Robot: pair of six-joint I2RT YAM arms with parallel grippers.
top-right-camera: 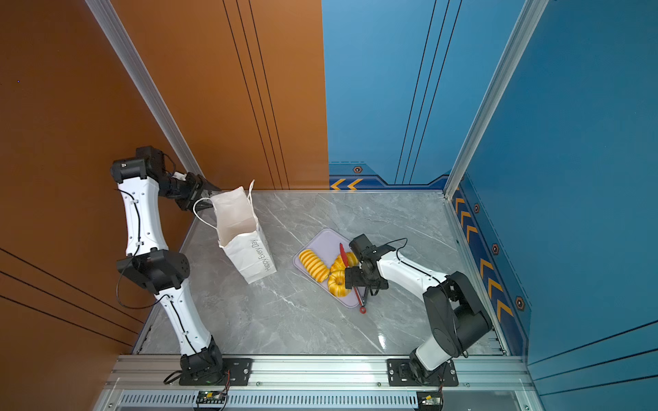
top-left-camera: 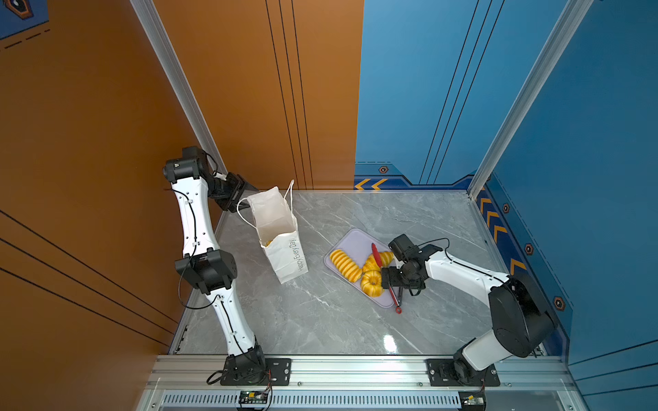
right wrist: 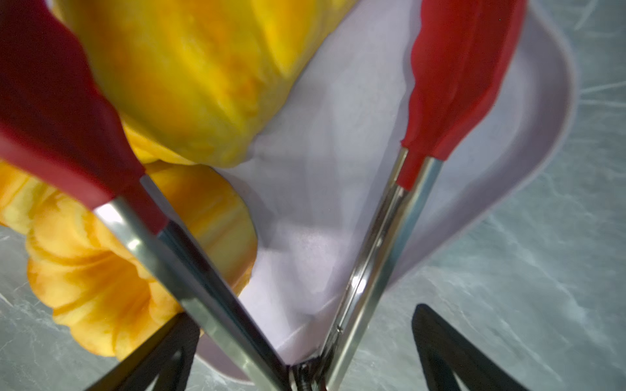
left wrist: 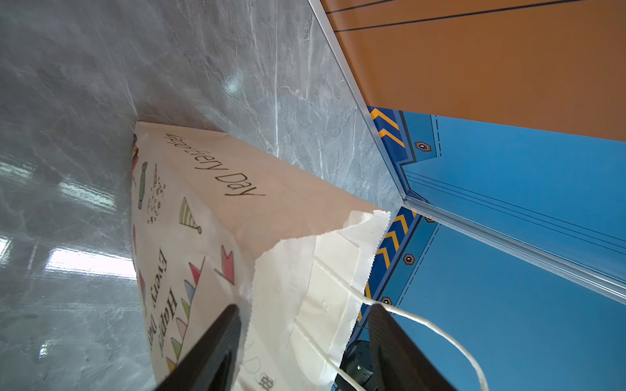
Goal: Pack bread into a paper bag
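A white paper bag stands upright on the left of the table, its mouth open and handles up; a little yellow shows inside. At its upper left edge is my left gripper, fingers apart with the bag's rim between the fingers, without visible grip. Several golden breads, including a ridged loaf and a ring-shaped one, lie on a lilac tray. Red-tipped tongs rest spread over the tray and breads. My right gripper straddles the tongs' handle end, open, fingers clear of both metal arms.
The grey marble table is bare between bag and tray and along the front. An orange wall rises close behind the left gripper; a blue wall bounds the right side.
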